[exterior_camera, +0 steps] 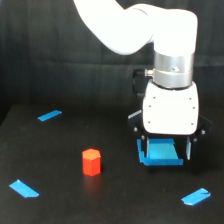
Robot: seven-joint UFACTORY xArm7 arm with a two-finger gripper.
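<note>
A red block (91, 162) with flat faces sits on the dark table, left of the middle in the camera view. To its right, a blue square tray or box (161, 161) rests on the table. My white gripper (167, 154) is directly over this blue piece, pointing down. Its dark fingers stand wide apart near the two sides of the tray, so it looks open. No object shows between them apart from the tray behind or below; whether they touch it I cannot tell. The hand hides the tray's back part.
Strips of blue tape mark the table: one at the back left (50, 115), one at the front left (24, 188) and one at the front right (196, 197). The table around the red block is clear. A dark curtain hangs behind.
</note>
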